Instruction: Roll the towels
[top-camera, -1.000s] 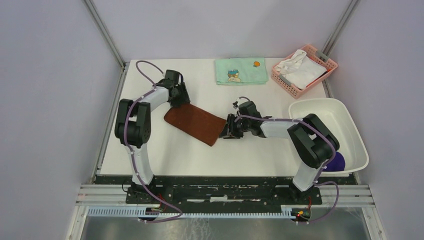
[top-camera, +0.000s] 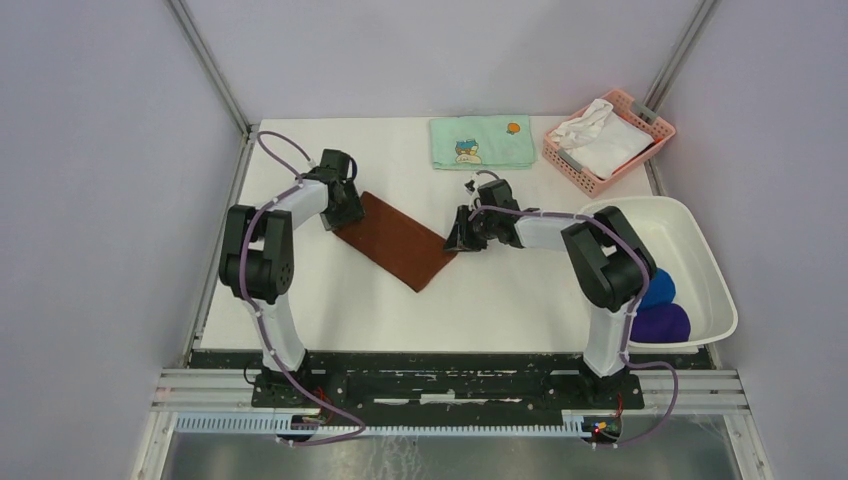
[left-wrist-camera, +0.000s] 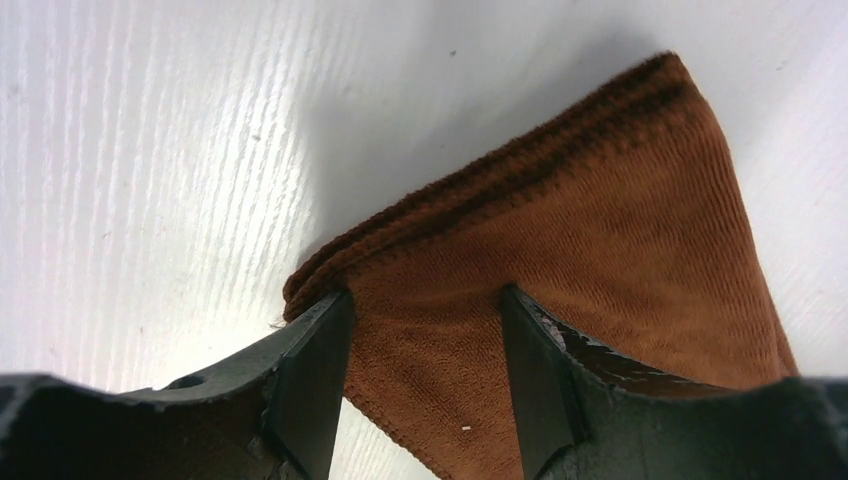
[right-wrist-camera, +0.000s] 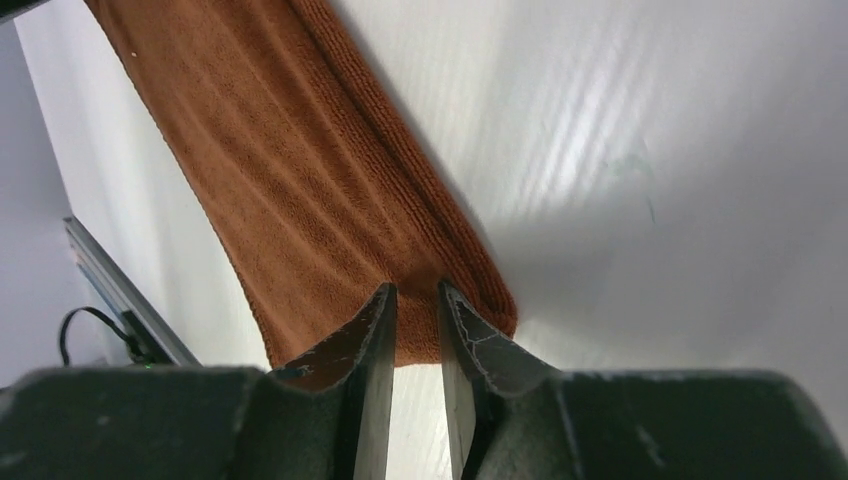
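Observation:
A brown towel (top-camera: 400, 245), folded into a long strip, lies slantwise across the middle of the white table. At its left end is my left gripper, part open, its fingers apart above the cloth near one corner; whether they touch it is unclear. Over at the right end, my right gripper is nearly closed, with brown cloth showing in the narrow gap between its fingertips near the towel's layered edge. In the right wrist view the towel (right-wrist-camera: 330, 190) stretches away to the upper left, its doubled edge on the right side.
A folded green towel (top-camera: 490, 145) lies at the back of the table. Behind it to the right, a pink basket (top-camera: 665, 135) holds white cloths. The white bin (top-camera: 700, 250) at the right contains blue and purple rolls. Bare table surrounds the brown towel.
Since a second ago my left gripper has shifted left and nearer. My right gripper moved from lower beside the towel up to its far right corner; the towel's ends shifted slightly.

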